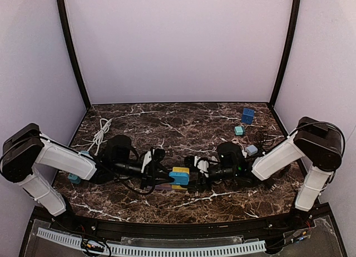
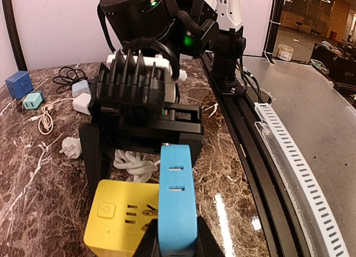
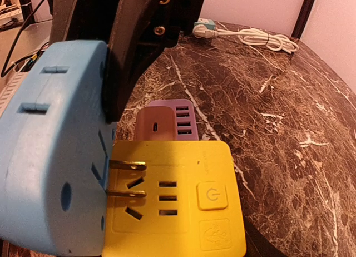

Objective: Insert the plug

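Observation:
A blue plug adapter is in my left gripper, which is shut on it. Its two brass prongs point sideways over the face of the yellow power strip, beside the slots; in the right wrist view they do not appear seated in them. My right gripper is shut on the yellow strip, its fingertips mostly hidden. A purple USB charger and a pink charger lie beyond the yellow strip.
A dark blue cube, a mint cube, a pale block and cables lie at right. A white coiled cable lies at left. The back middle of the table is clear.

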